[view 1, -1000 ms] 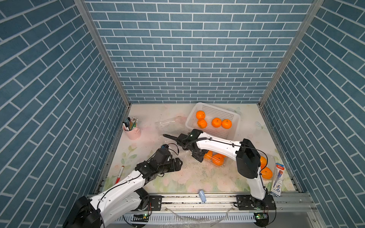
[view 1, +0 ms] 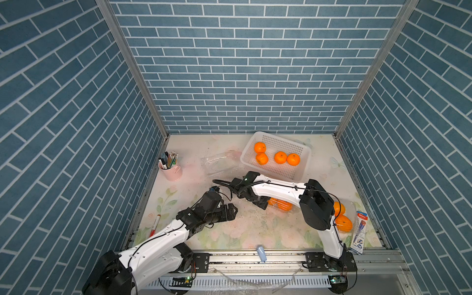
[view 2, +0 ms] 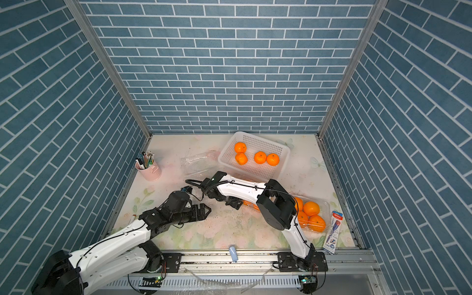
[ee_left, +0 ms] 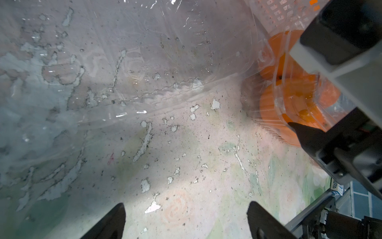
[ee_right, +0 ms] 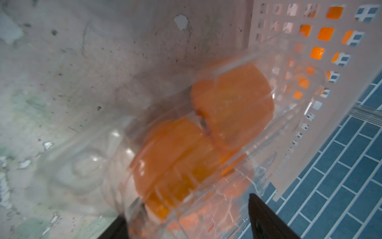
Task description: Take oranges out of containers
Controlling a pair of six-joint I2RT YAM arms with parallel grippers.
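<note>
A clear plastic container of oranges stands on the table in front of the white basket, which holds several oranges. My right gripper is over the left end of that container, part open, with clear plastic between or under its fingers; whether it grips it I cannot tell. My left gripper stands open just left and front of it, over bare table. At the right, a second clear container of oranges is partly behind the right arm.
An empty clear plastic piece lies left of the basket. A pink pen cup, a red marker, a packaged item and a blue object lie around the edges. The left back table is fairly clear.
My right gripper has shifted slightly right and down, covering more of the front container. The basket has moved slightly back. My left arm is nearly still.
</note>
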